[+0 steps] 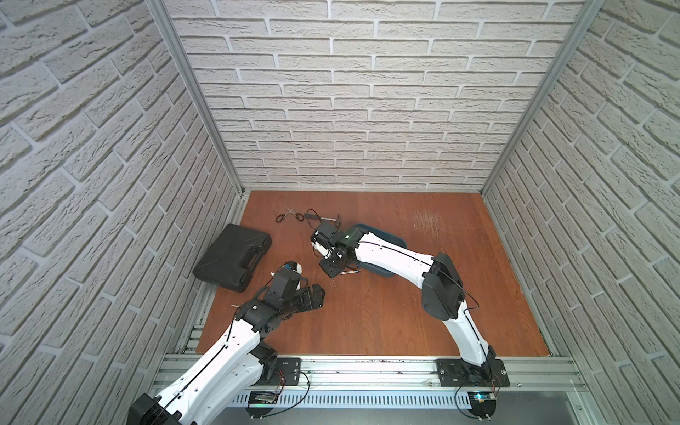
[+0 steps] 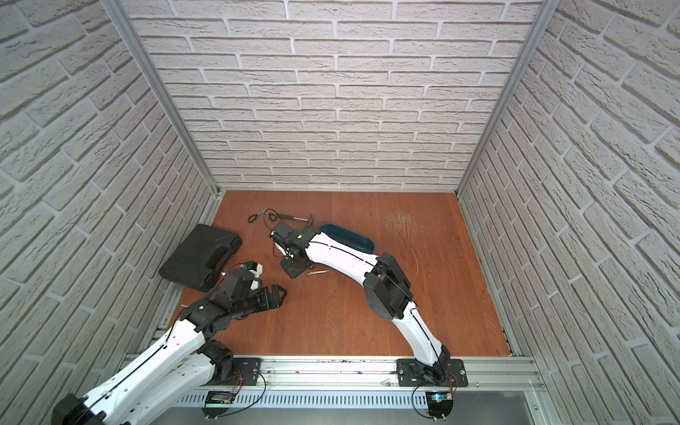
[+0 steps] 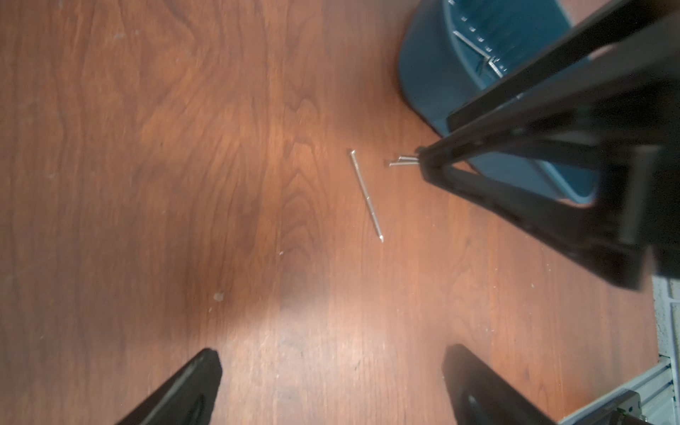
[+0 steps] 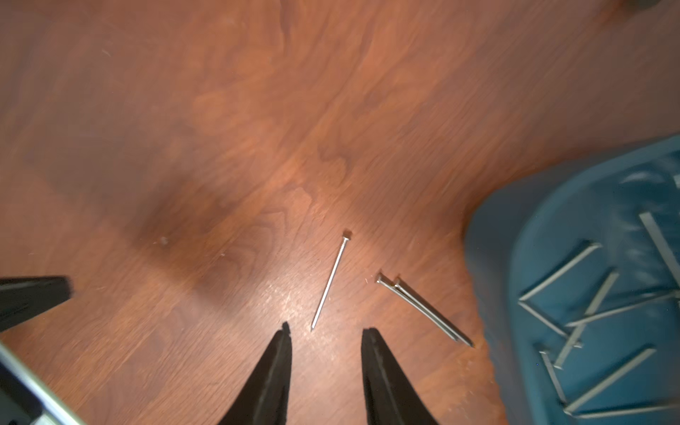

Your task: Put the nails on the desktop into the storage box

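Note:
On the wood lies a single nail [image 4: 330,283], with a pair of nails [image 4: 425,309] side by side between it and the blue storage box [image 4: 488,283]. Inside the box several nails [image 4: 598,301] rest loosely. In the right wrist view my right gripper is over the desktop, its fingers parted with nothing between them, just short of the single nail. My left gripper stands wide open above bare wood in the left wrist view; the same single nail [image 3: 367,196] lies ahead of it. The right gripper's fingers [image 3: 488,191] partly cover the box and the nail pair there.
A black case [image 1: 232,256] sits at the left of the desk. Scissors [image 1: 289,214] and a hammer [image 2: 294,217] lie towards the back. The right arm crosses above the box. The front and right of the desktop are clear.

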